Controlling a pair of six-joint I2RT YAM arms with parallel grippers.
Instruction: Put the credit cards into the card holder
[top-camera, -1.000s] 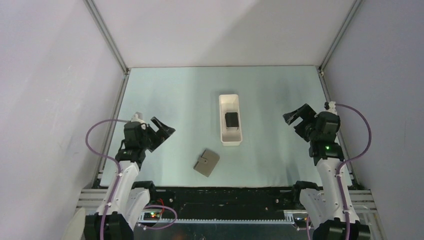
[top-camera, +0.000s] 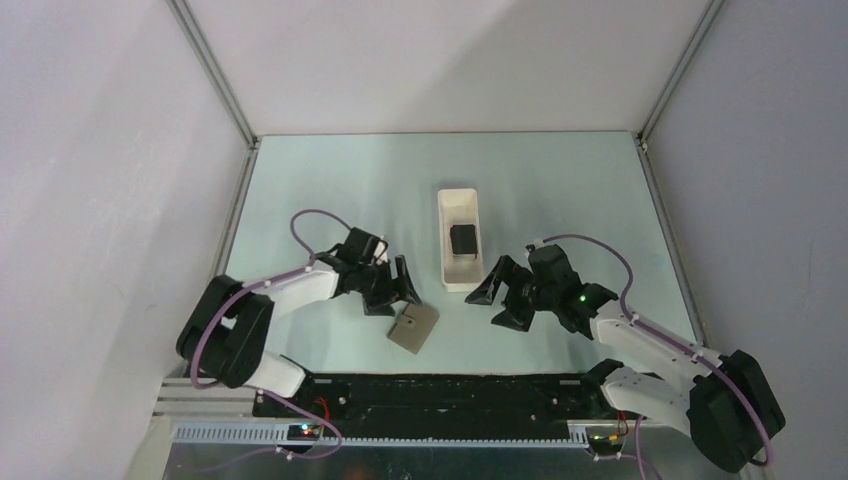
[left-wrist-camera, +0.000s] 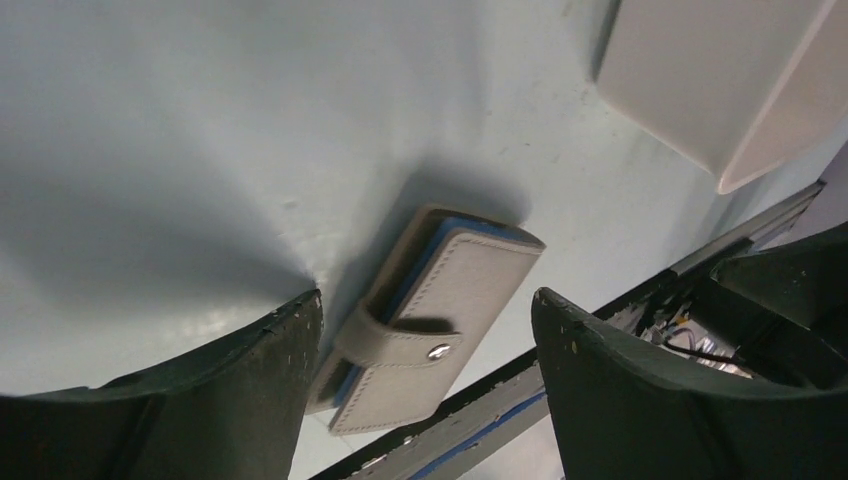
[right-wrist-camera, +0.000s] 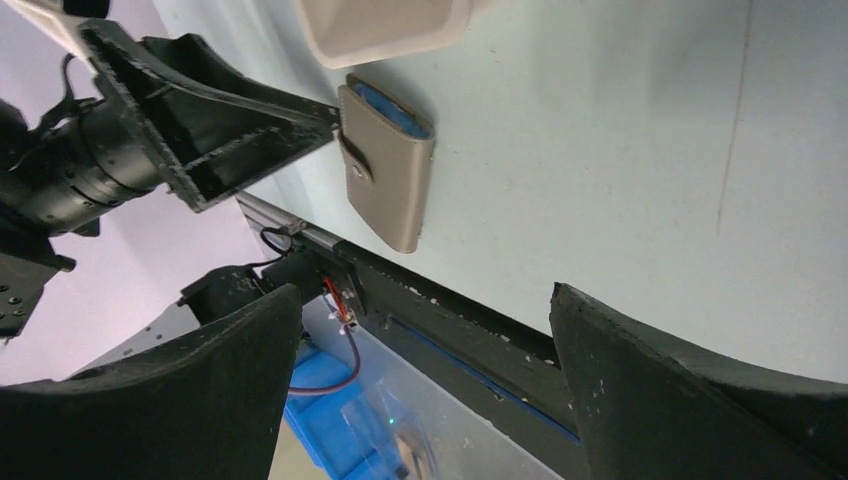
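A taupe card holder (top-camera: 417, 330) with a snapped strap lies flat on the table, left of centre; a blue lining shows along its edge in the left wrist view. My left gripper hovers close above the holder (left-wrist-camera: 455, 300), its fingers (left-wrist-camera: 220, 390) apart on either side with nothing held. To the right, my right gripper (top-camera: 488, 304) stands open and empty over the table, its fingers (right-wrist-camera: 190, 390) well apart. A dark stack (top-camera: 463, 240), perhaps the cards, sits inside the white box (top-camera: 459, 198).
The white box stands just behind and right of the holder, near the right gripper. The black front edge (top-camera: 440, 395) of the table runs close in front of the holder. Clear table lies at the back left and right.
Both arms have swung inward toward the middle. My left gripper has come right to the card holder, and my right has moved left toward the box. Holder and box have stayed put.
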